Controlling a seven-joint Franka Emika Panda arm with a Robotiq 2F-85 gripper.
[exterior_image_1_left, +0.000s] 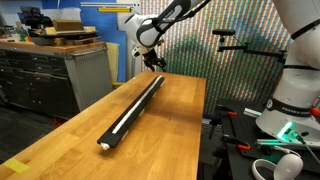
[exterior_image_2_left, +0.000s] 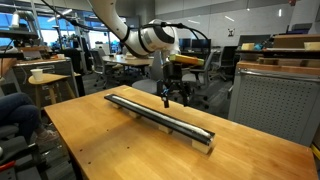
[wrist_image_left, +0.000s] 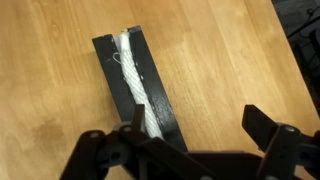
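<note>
A long black board (exterior_image_1_left: 130, 115) lies on the wooden table, with a white cord (exterior_image_1_left: 128, 118) running along its top. From the other side, the board (exterior_image_2_left: 160, 118) appears raised on small wooden blocks (exterior_image_2_left: 163, 128). The wrist view looks down on one end of the board (wrist_image_left: 105, 52) and the cord (wrist_image_left: 131, 72), which has a loose thread near its end. My gripper is open, its fingers wide apart with nothing held between them. The board's lower part disappears behind the gripper's left side. Both exterior views show the gripper; the white arm's base (exterior_image_1_left: 292, 90) appears at right in exterior view 1.
My arm reaches over the table's far side, its gripper low near the board. Bare tabletop (exterior_image_1_left: 165, 140) stretches on both sides of the board. Grey cabinets (exterior_image_1_left: 45, 80) stand behind the table.
</note>
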